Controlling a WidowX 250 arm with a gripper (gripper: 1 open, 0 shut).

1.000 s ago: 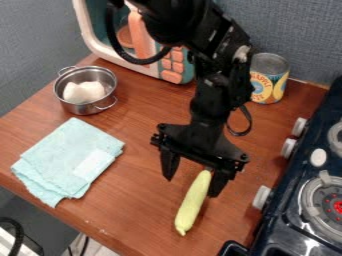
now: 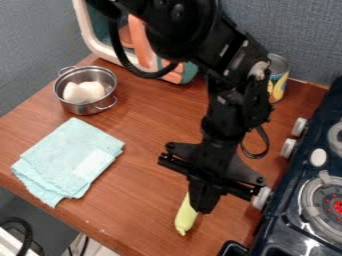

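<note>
My black gripper [image 2: 203,200] is low over the front of the wooden table, its fingers down around the upper part of a pale yellow elongated object [image 2: 186,217], perhaps a corn cob or banana, which lies near the front edge. The gripper hides the object's upper end, and whether the fingers are closed on it is unclear.
A steel pot [image 2: 86,106] with white contents and a folded light blue cloth [image 2: 64,165] are on the left. A can [image 2: 278,72] and a toy microwave [image 2: 99,30] stand at the back. A stove [image 2: 310,215] borders the right.
The gripper has moved down and toward the front, slightly right, over the yellow object, covering more of it. Its fingers were visibly apart a second ago.
</note>
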